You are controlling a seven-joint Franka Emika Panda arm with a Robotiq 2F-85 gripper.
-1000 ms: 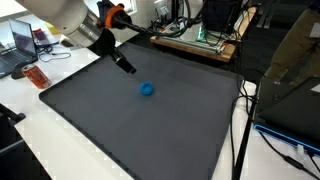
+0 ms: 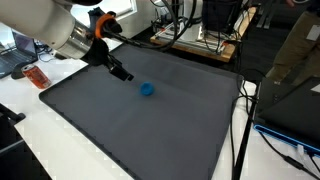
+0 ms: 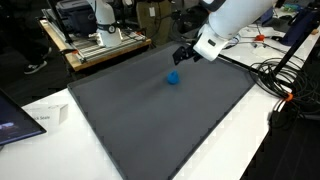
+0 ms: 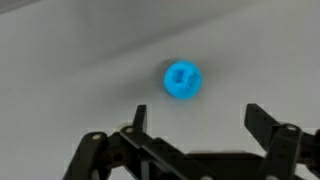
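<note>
On the dark grey table lies a small round blue object, which shows in both exterior views. From above, in the wrist view, the blue object has a darker blue middle and sits ahead of the fingertips. My gripper is open, its two black fingers wide apart with nothing between them. In exterior view 1 the gripper is over the table, to the left of the blue object and apart from it.
An orange-red can stands at the table's left corner, near a laptop. Black cables run along the table's edge. The grey tabletop in front of the blue object is clear.
My arm has shifted slightly, with the gripper a little lower in exterior view 1 than before. The blue object has stayed in its place.
</note>
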